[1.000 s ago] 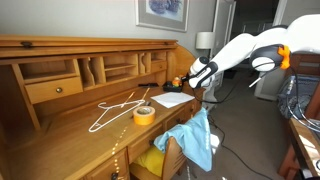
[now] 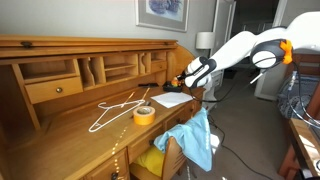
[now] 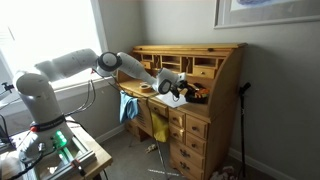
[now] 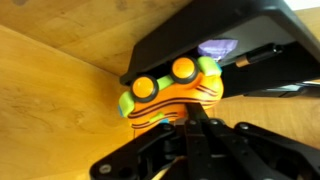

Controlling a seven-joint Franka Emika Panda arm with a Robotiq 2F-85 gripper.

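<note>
In the wrist view an orange striped toy [image 4: 180,102] with two round black-and-orange eyes and green ends lies at the edge of a black tray [image 4: 175,42]. My gripper is shut just over the toy's lower side, its dark fingers covering part of it. Nothing shows between the fingertips; whether they touch the toy cannot be told. From outside, the gripper [image 3: 183,91] reaches the end of the desk beside the black tray [image 3: 196,97], where orange shows.
Inside the tray lie a purple wrapper [image 4: 217,48] and a dark pen-like item [image 4: 259,55]. On the desktop are a white sheet [image 2: 172,99], a white hanger [image 2: 116,114] and a roll of orange tape [image 2: 144,115]. A blue cloth [image 2: 197,140] hangs from the front.
At the far end of the desk my arm and gripper have shifted slightly to the left. The desk objects have stayed in place.
</note>
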